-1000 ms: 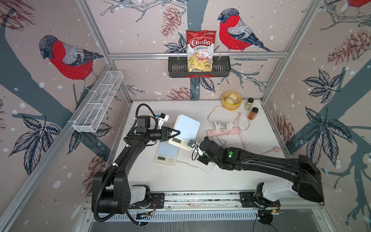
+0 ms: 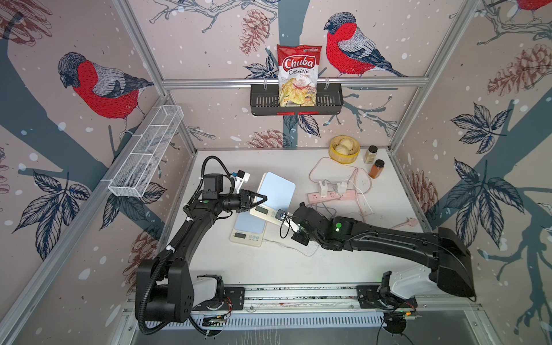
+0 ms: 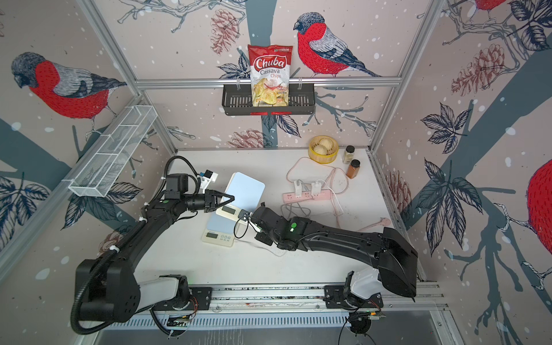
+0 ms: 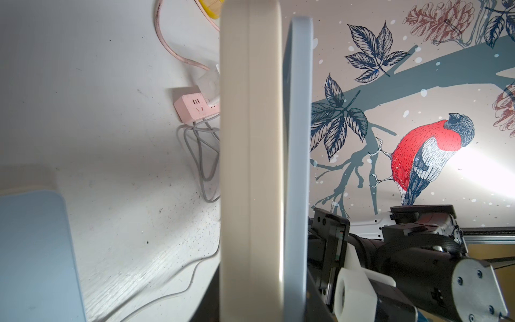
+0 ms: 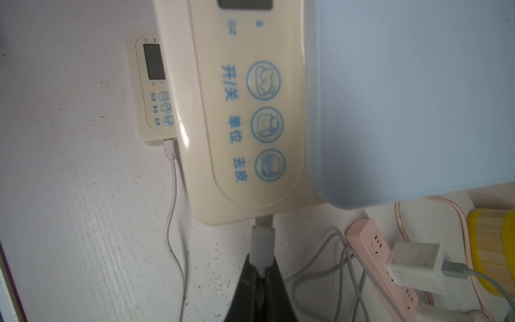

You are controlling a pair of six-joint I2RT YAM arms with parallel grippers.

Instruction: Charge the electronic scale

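A cream scale with a pale blue plate point(image 2: 277, 189) is held tilted above the table, my left gripper point(image 2: 261, 199) shut on its side. Edge-on, this held scale point(image 4: 251, 161) fills the middle of the left wrist view and mostly hides the left fingers. My right gripper is shut on a light grey cable connector point(image 5: 262, 244). The connector's tip meets the end edge of the held scale point(image 5: 246, 201); how deep it sits cannot be told. A second scale point(image 2: 247, 237) lies on the table below, a white cable point(image 5: 172, 204) plugged into its end.
A pink power strip point(image 2: 331, 196) with white adapters and loose grey cable lies right of the scales. Behind it stand a yellow basket point(image 2: 344, 149) and two jars point(image 2: 376, 168). The table's front is mostly clear.
My right gripper has shifted slightly left with the connector, toward the held scale. The held scale has turned or moved slightly left too. The left arm is nearly still.
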